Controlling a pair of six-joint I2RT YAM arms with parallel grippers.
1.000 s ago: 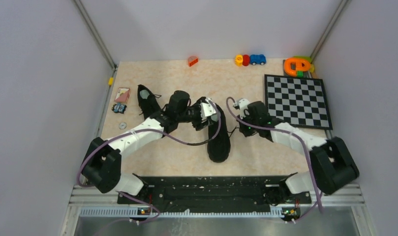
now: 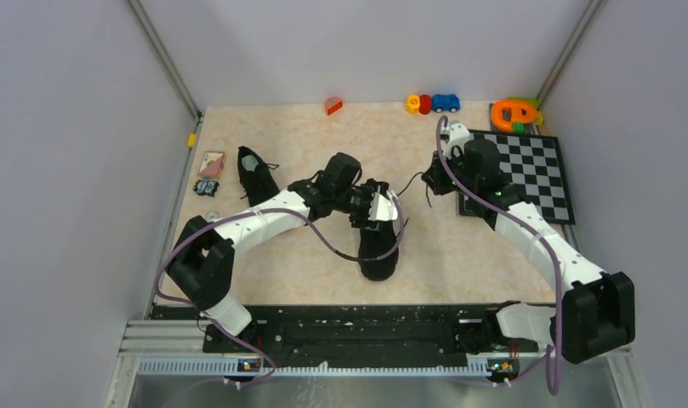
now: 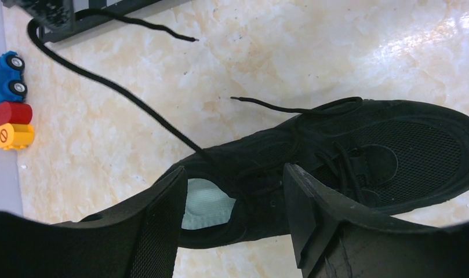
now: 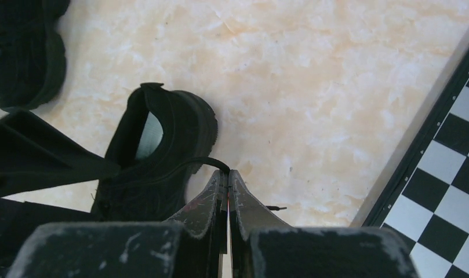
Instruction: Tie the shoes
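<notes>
A black shoe (image 2: 378,259) lies in the middle of the table, toe toward the front edge. Above its opening my left gripper stands open, with no lace pinched between its fingers. My right gripper, off to the right of the shoe, is shut on a black lace (image 3: 127,95). From the shoe's collar that lace runs slanting up to the right gripper, and its loose tip hangs out past the fingers. The other lace (image 3: 272,106) lies loose across the shoe's side and onto the table.
A second black shoe (image 2: 256,178) rests at the left. The checkered board (image 2: 531,174) is under and beyond the right arm. Toy blocks and a blue car (image 2: 445,103) line the back edge. Bare table (image 2: 429,263) shows right of the middle shoe.
My right gripper has moved back and to the right, drawing the lace out long from the shoe. My left gripper has shifted right, over the shoe, staying open.
</notes>
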